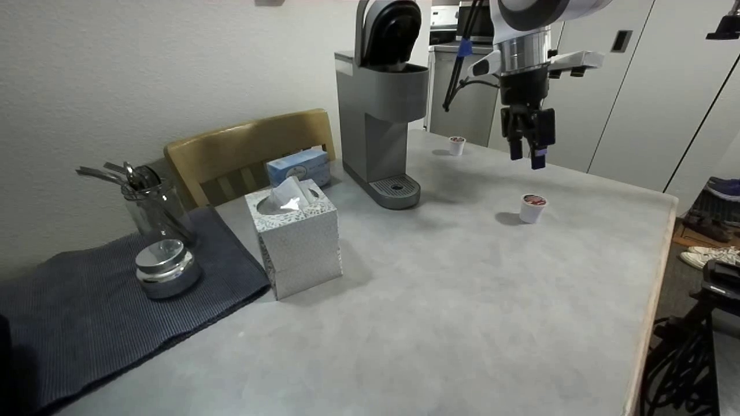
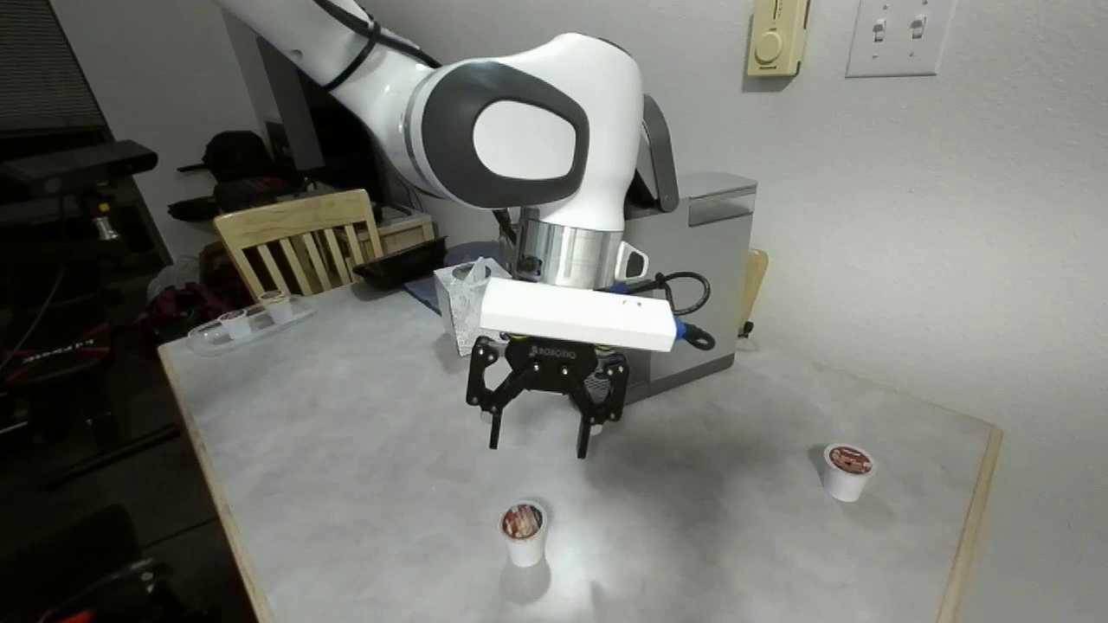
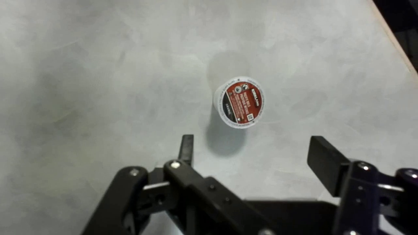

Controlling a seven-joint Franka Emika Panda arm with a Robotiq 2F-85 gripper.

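A white coffee pod with a red and dark printed lid stands upright on the table. In the wrist view the pod sits ahead of my gripper, clear of both fingertips. From exterior view 2, my gripper hangs over the table with its fingers apart and nothing between them; the pod shows below it. The second pod stands alone nearer the wall. The grey coffee maker has its lid raised; in exterior view 2 the arm partly covers it.
A silver tissue box and a blue tissue box stand left of the coffee maker. A clear tray with cups lies at the table's far left corner in exterior view 2. The middle of the table is free.
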